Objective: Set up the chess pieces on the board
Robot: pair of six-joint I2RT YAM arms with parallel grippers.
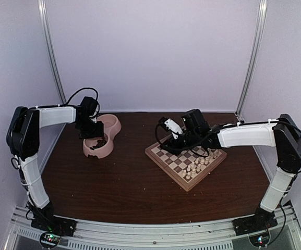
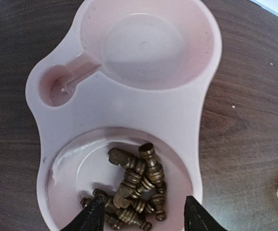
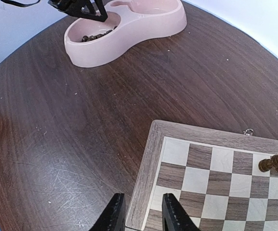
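Note:
Dark brown chess pieces lie heaped in the lower bowl of the pink dish. Over that bowl, my left gripper has its fingers spread, and no piece is between them. White pieces stand in rows along the right side of the chessboard. In the right wrist view a dark piece is on the board near its far edge, partly cut off at the frame side. My right gripper is apart-jawed and empty above the board's left corner. In the top view its arm hides part of the board.
The pink dish's other bowl is empty. Bare dark table lies between dish and board and in front of both. A small metal clasp sits at the board's edge.

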